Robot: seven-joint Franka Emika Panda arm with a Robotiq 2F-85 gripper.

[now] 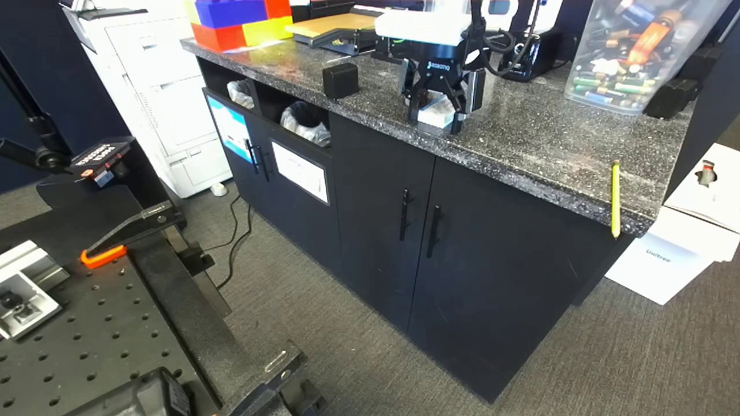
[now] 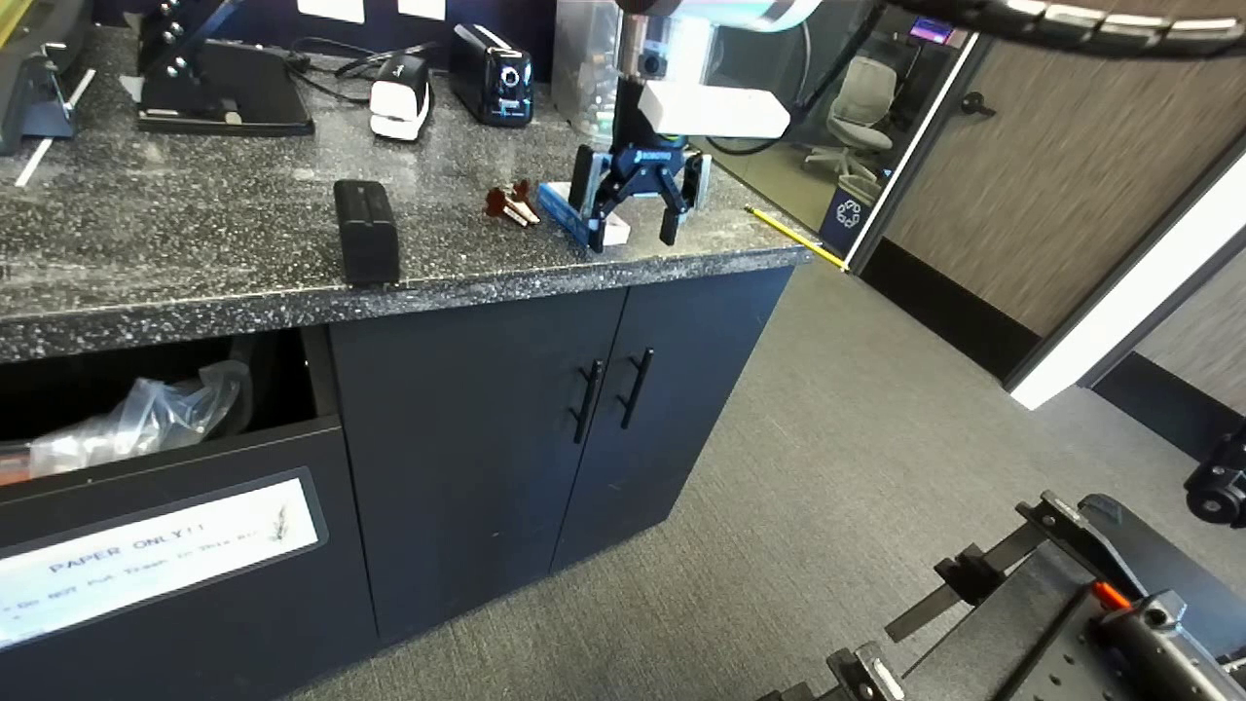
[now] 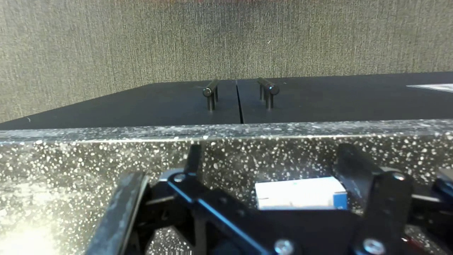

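My gripper [image 1: 435, 125] is open, fingers pointing down, low over the front edge of the speckled counter [image 1: 548, 132]. Between and behind its fingers lies a small white and blue box [image 1: 438, 111], flat on the counter. In exterior view 2 the box [image 2: 568, 214] shows its blue side, partly covered by one finger of the gripper [image 2: 632, 238]. The wrist view has the white box [image 3: 297, 193] nearer the right finger than the left; the gripper's linkage hides its near part. Whether a finger touches the box, I cannot tell.
A black block [image 2: 368, 234] stands left of the box, and a brown clip [image 2: 511, 203] lies close beside it. A yellow pencil [image 1: 615, 200] overhangs the counter's edge. A stapler [image 2: 400, 95], an electric sharpener [image 2: 492, 75] and a clear bin of batteries [image 1: 628, 59] stand farther back.
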